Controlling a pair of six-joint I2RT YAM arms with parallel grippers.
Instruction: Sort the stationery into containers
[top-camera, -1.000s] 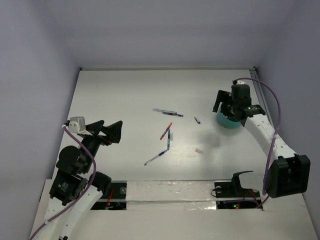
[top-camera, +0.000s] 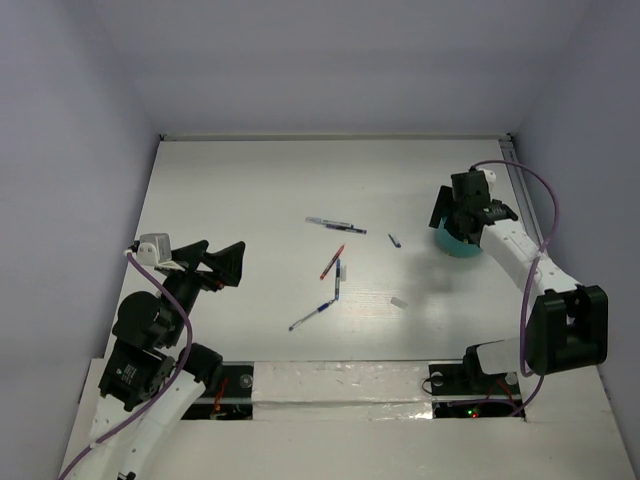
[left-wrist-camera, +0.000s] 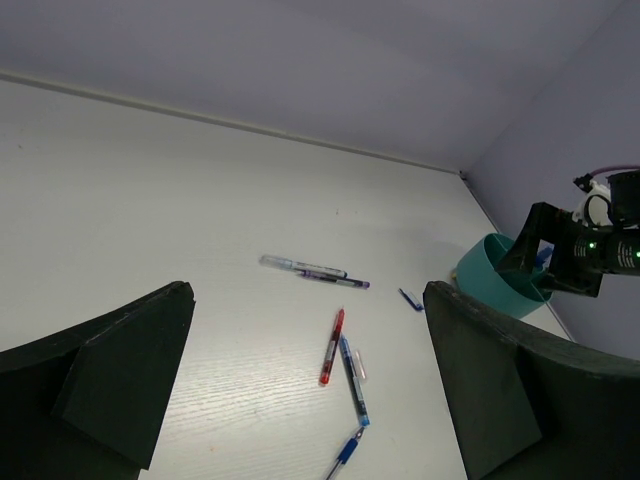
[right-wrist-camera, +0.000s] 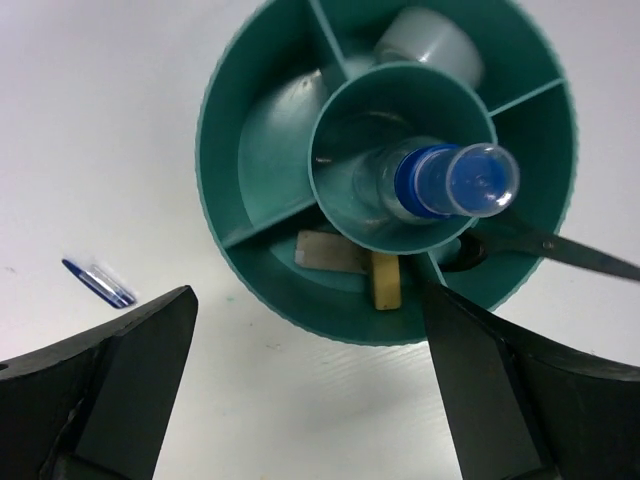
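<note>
A teal divided organizer (right-wrist-camera: 260, 290) holds a blue-capped clear container (right-wrist-camera: 460, 182), yellow and grey blocks and dark scissors. My right gripper hangs open over it, with a small blue pen cap (right-wrist-camera: 98, 283) on the table left of it. Several pens lie mid-table: a red pen (top-camera: 332, 262), blue pens (top-camera: 312, 316) and a pair side by side (top-camera: 336, 225). My left gripper stands open at the table's left, apart from them.
Bare table (top-camera: 220, 190) fills the back left. A small pale piece (top-camera: 398, 301) lies near the front right. Walls enclose the sides and back.
The right arm has shifted slightly over the organizer, its forearm now a little further left and back. The left arm and loose items are unchanged.
</note>
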